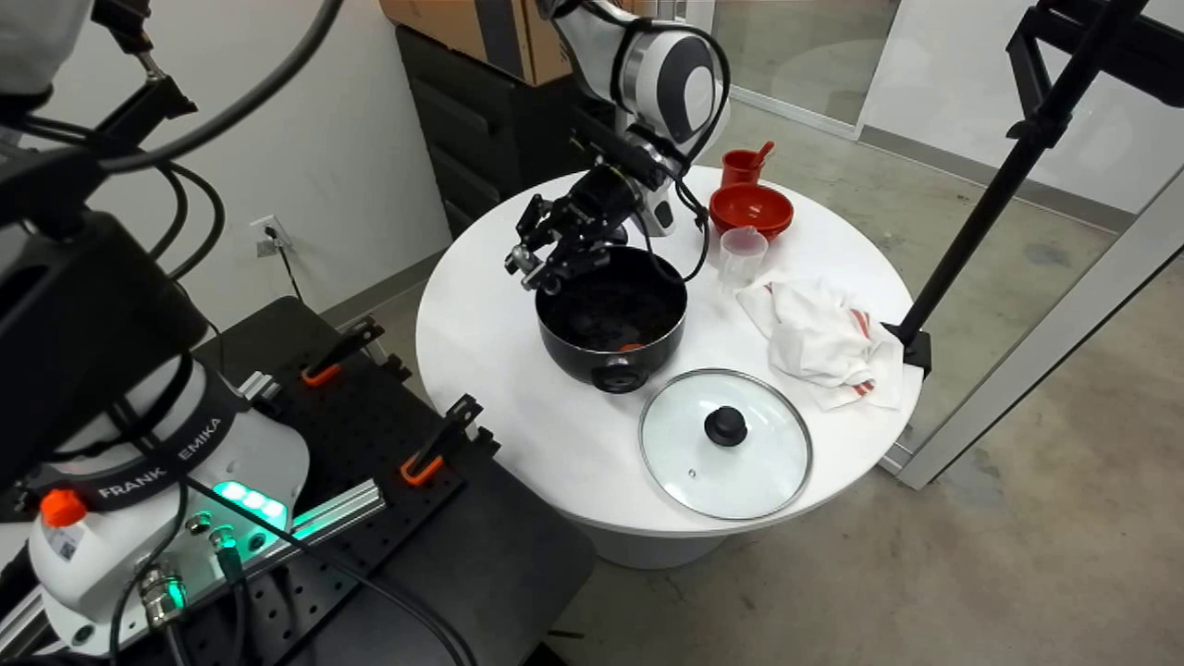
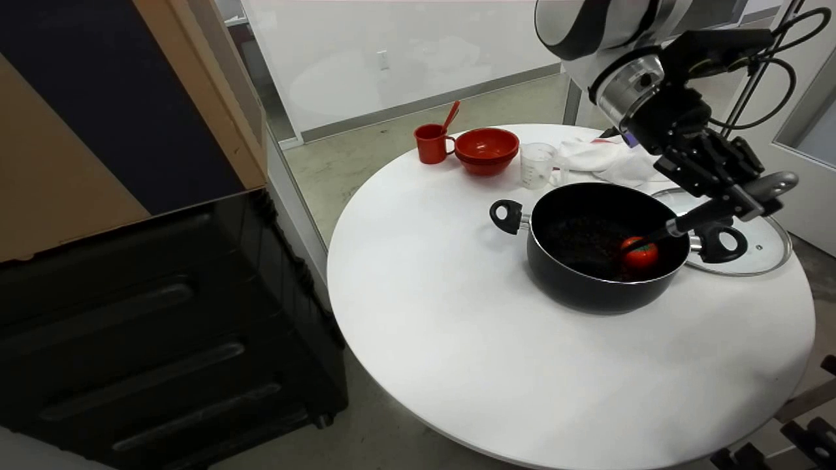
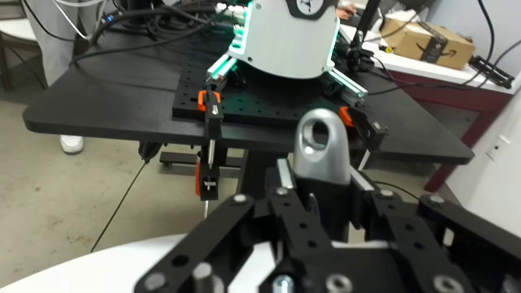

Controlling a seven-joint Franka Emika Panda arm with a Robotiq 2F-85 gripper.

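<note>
My gripper is shut on a utensil handle, black with a grey, holed end (image 3: pixel 322 141) sticking up between the fingers. Exterior view 2 shows the utensil (image 2: pixel 709 213) slanting from the gripper (image 2: pixel 744 202) down into a black pot (image 2: pixel 603 291). Its lower end is lost against the dark inside, so its shape there cannot be told. Beside the shaft, inside the pot, lies a red tomato (image 2: pixel 643 254) with a green top. In exterior view 1 the gripper (image 1: pixel 538 266) is over the pot's left rim.
A glass lid (image 1: pixel 766 466) lies on the white table near the pot. Red bowls (image 1: pixel 751 207), a red mug (image 1: pixel 740 168), a clear measuring cup (image 1: pixel 741 257) and a white cloth (image 1: pixel 827 339) stand or lie farther back. Exterior view 2 shows bare table (image 2: pixel 439 313) left of the pot.
</note>
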